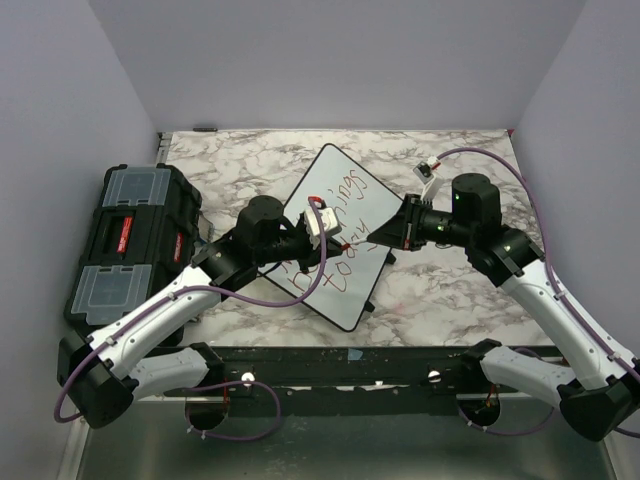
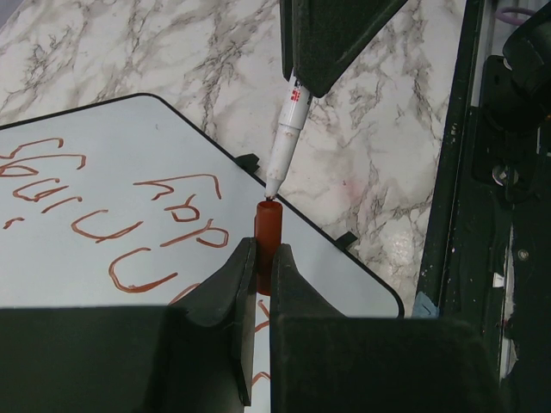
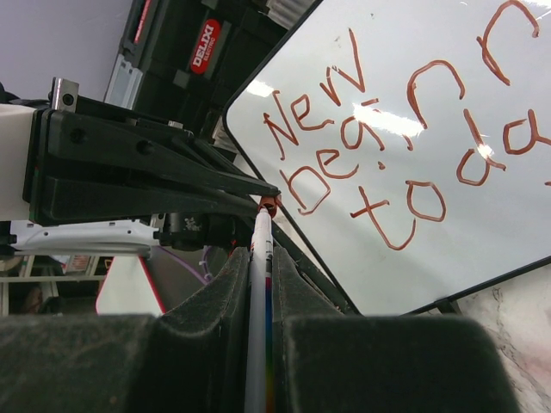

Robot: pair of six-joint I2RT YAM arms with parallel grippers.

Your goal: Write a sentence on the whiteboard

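Note:
The whiteboard (image 1: 345, 300) lies at a slant on the table, with reddish-brown handwriting (image 3: 297, 120) over much of it. Above its surface, my left gripper (image 1: 333, 248) is shut on a reddish-brown marker cap (image 2: 268, 225), its open mouth facing the marker. My right gripper (image 1: 392, 234) is shut on the white marker (image 2: 287, 138). The marker's narrow tip is right at the mouth of the cap, roughly in line with it; in the left wrist view it appears barely at the rim, not clearly inside. The right wrist view shows the marker (image 3: 261, 258) pointing toward the left gripper's fingers (image 3: 245, 182).
A black toolbox (image 1: 130, 250) stands on the left, near the left arm. Marbled tabletop (image 1: 450, 300) is free right of the board and behind it. A dark beam (image 1: 300, 362) runs along the front edge.

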